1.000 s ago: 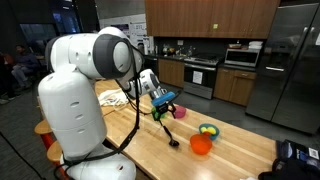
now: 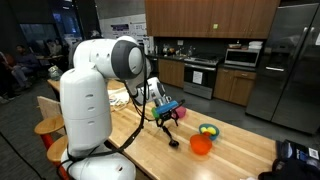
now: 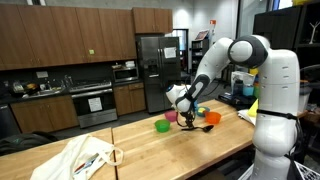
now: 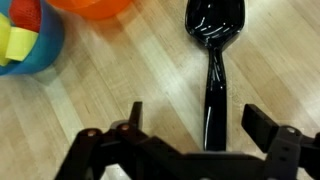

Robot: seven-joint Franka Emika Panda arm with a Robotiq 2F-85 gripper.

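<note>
A black spoon [image 4: 215, 75] lies on the wooden table, its bowl away from my gripper and its handle running back toward it. Between the spread fingers of my open gripper is the handle's near end, closer to the right finger in the wrist view. Nothing is gripped. In the first exterior view the spoon [image 2: 174, 144] shows as a dark shape below and right of the gripper. The second exterior view has the spoon [image 3: 206, 128] in front of the orange bowl [image 3: 212, 118].
An orange bowl [image 4: 92, 5] and a blue bowl [image 4: 40, 45] holding red and yellow pieces stand beyond the spoon to the left. Pink [image 3: 170, 115] and green [image 3: 162, 126] bowls are near the arm. A white cloth [image 3: 85, 152] lies at the table's far end.
The arm has come down closer to the table and the spoon's handle over the last second. The spoon and bowls appear to have stayed in place.
</note>
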